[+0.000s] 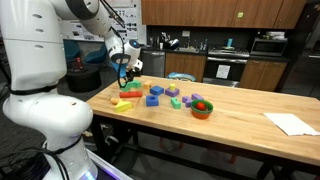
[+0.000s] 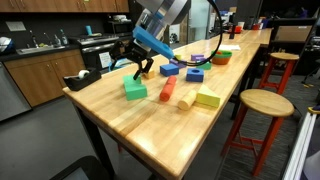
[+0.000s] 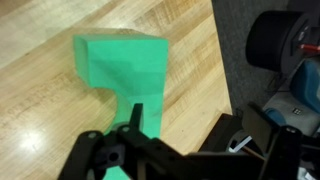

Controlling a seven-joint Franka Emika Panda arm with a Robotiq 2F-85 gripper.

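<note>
In the wrist view, a green block with a curved cutout lies on the wooden table, just beyond my gripper's left finger. My gripper is open, with no object held between its fingers. From the second outside view, the gripper hangs above and slightly behind the green blocks. In the first outside view it is over the table's far left part, above the green pieces.
Beside the green pieces are a red block, a tan cylinder and a yellow block. Blue blocks and a green bowl with red contents sit farther right. The table's right side is mostly bare around a white sheet.
</note>
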